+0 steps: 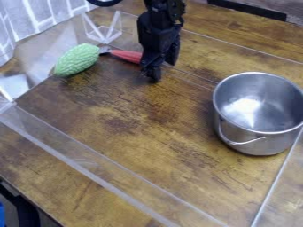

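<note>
My black gripper [154, 67] is low at the upper middle of the camera view, over a red-handled utensil [123, 56] with a light metal end. Whether its fingers are open or shut on the handle is hidden in the dark shape. A green bumpy vegetable toy [76, 60], like a corn cob or bitter melon, lies to the left. A steel pot [257, 111] stands at the right.
A wooden table [130, 133] has clear low plastic walls round the work area. White cloth is at the top left. The middle and front of the table are free.
</note>
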